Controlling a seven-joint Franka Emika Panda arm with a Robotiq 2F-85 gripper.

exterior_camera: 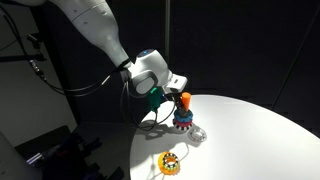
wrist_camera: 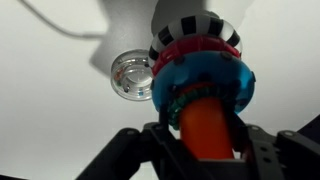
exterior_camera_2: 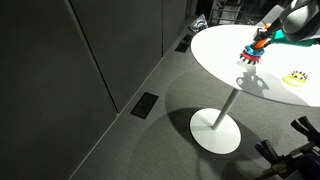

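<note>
A toy stack of coloured rings [exterior_camera: 183, 120], blue and red with an orange peg on top, is at the middle of the white table in exterior view 1. My gripper [exterior_camera: 182, 102] is shut on its orange peg [wrist_camera: 206, 128]. In the wrist view the peg lies between the dark fingers, with the blue ring [wrist_camera: 205, 72], a red part and a black-and-white striped part beyond it. Exterior view 2 shows the stack [exterior_camera_2: 251, 53] near the table's middle. Whether its base clears the table is hard to tell.
A clear round dish [wrist_camera: 132, 75] with small bits in it sits close beside the stack. An orange-yellow ring toy [exterior_camera: 169, 162] lies nearer the front of the table [exterior_camera: 245, 145]. The right side of the tabletop is bare.
</note>
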